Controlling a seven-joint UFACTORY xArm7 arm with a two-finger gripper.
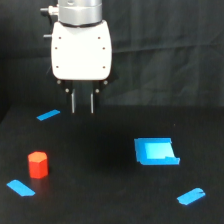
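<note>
My gripper (83, 102) hangs in the upper left-middle of the camera view, above the dark table, with its two thin fingers apart and nothing between them. An orange-red block (38, 165) stands on the table at the lower left, below and left of the gripper. A light blue square tray or box (156, 152) sits right of centre.
Blue tape strips (48, 115) lie at the back left, with others at the front left (21, 188) and front right (191, 196). The middle of the dark table (105, 180) is clear. A dark curtain hangs behind.
</note>
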